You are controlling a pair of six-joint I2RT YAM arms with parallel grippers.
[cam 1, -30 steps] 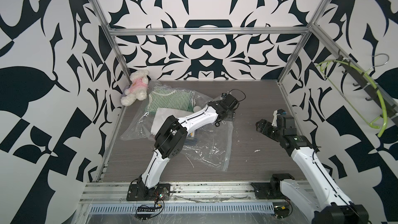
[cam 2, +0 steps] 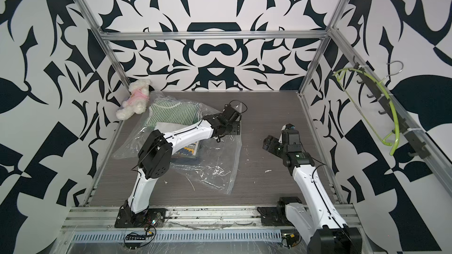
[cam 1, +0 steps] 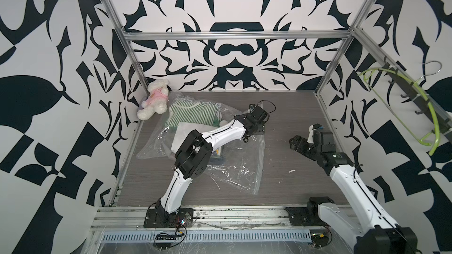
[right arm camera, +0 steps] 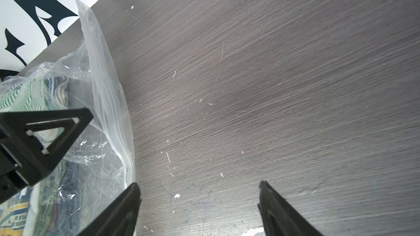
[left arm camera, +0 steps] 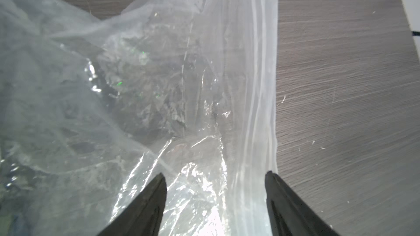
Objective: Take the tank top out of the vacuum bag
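Observation:
A clear vacuum bag (cam 1: 235, 171) lies flat on the table, its zip edge (left arm camera: 260, 83) facing right. Inside it show a green-and-white striped garment with a pale neckline (cam 1: 194, 113), a white folded cloth (cam 1: 183, 136) and a printed piece (cam 2: 190, 149); which one is the tank top I cannot tell. My left gripper hovers over the zip edge, fingers apart, the film showing below and between them. Whether they touch the film is unclear. To the right of the bag, my right gripper stands open above bare table, nothing between its fingers.
A white plush toy in pink (cam 1: 155, 99) sits by the left wall at the bag's far corner. A green hanger hangs on the right wall rail. Bare table (cam 1: 287, 108) lies right of the bag, with small white scraps on it.
My left gripper is now a little left of where it was. The right arm has barely moved. The bag looks the same.

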